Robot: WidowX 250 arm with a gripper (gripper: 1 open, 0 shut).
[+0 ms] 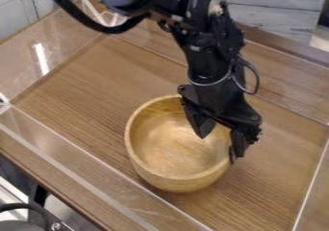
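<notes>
A yellow bowl [164, 159] rests on the wooden surface in the middle of the camera view. The black arm comes down from the top, and its gripper [218, 135] hangs over the right part of the bowl, fingers apart and open. I see nothing held between them. Part of the bowl's right rim is hidden behind the gripper; whether the fingers touch it I cannot tell.
Bare wooden surface [90, 95] extends to the left and behind, and a narrower strip lies right of the bowl. Clear edging runs along the near left side. A cable arcs from the arm at upper left.
</notes>
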